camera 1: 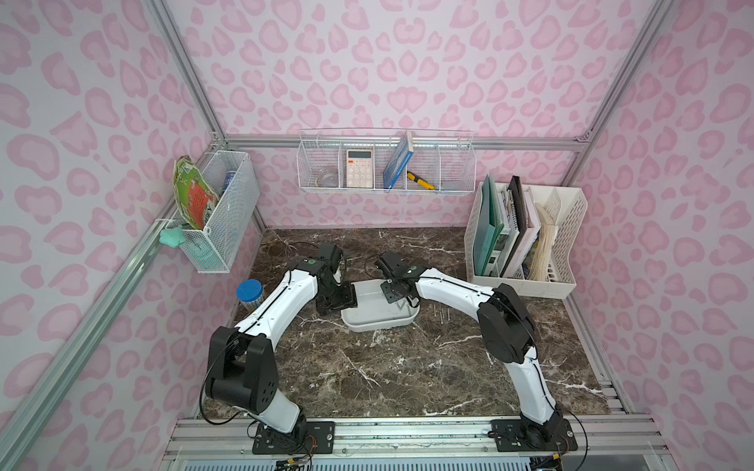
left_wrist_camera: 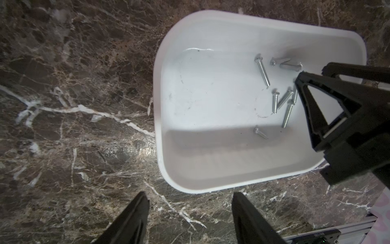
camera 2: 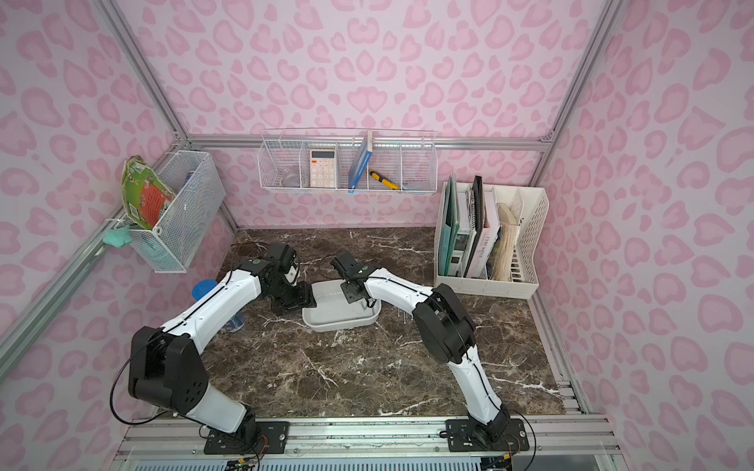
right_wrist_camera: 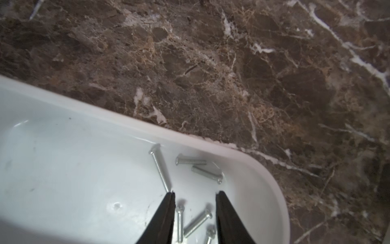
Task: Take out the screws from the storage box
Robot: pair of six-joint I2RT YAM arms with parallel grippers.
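Observation:
The white storage box (left_wrist_camera: 211, 183) lies on the table, with several silver screws in it, mostly toward its right end. One long screw (left_wrist_camera: 263, 73) lies apart from a cluster near a short screw (left_wrist_camera: 275, 101). Over that end, my right gripper is open, its fingertips above the screws and nothing held. Two screws, one of them a short screw (right_wrist_camera: 191, 161), lie beyond the fingertips near the box's wall. My left gripper stands open and empty at the box's left side. Part of the box's right end is hidden behind the right gripper in the left wrist view.
A few screws (camera 1: 443, 314) lie on the table right of the box. A blue-lidded jar (camera 1: 249, 292) stands beside the left arm. The white file rack (camera 1: 567, 282) fills the back right; the table's front is clear.

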